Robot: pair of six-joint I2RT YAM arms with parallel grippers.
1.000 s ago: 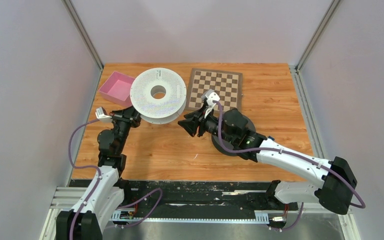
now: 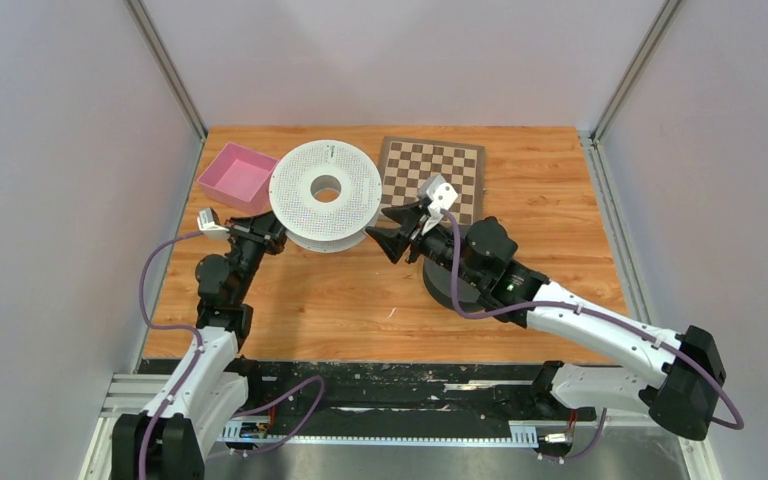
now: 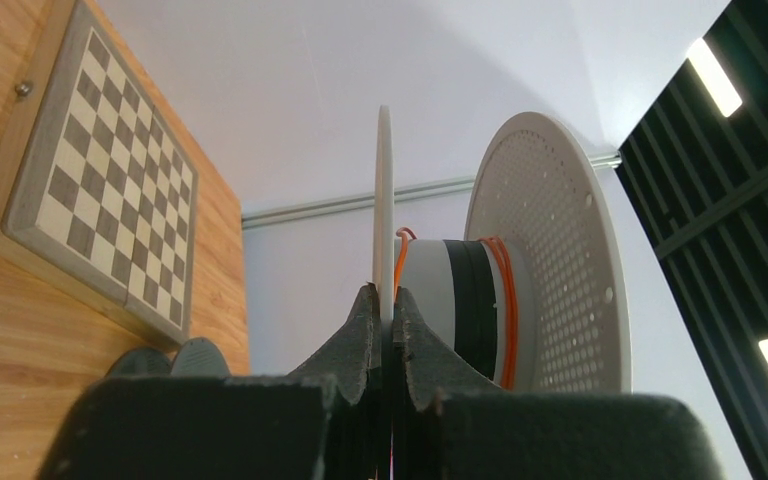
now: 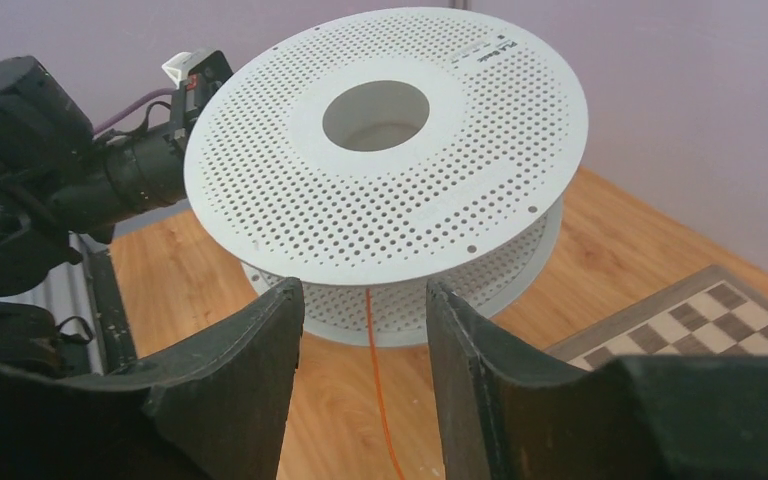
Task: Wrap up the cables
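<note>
A large white perforated spool is held above the table by its rim. My left gripper is shut on one flange; in the left wrist view its thin edge stands between the fingers. Around the hub there, orange cable is wound beside a black band. The right wrist view shows an orange cable hanging down from beneath the spool's upper flange. My open right gripper faces the spool from the right, with that cable running in the space between its fingers as seen from the wrist.
Behind the spool, a pink box stands at left and a checkered board lies at centre. A dark round object sits under the right arm. The table's right side and front middle are clear.
The spool has shifted slightly to the right with my left gripper. My right gripper has moved a little right and towards the back, and its wrist has turned.
</note>
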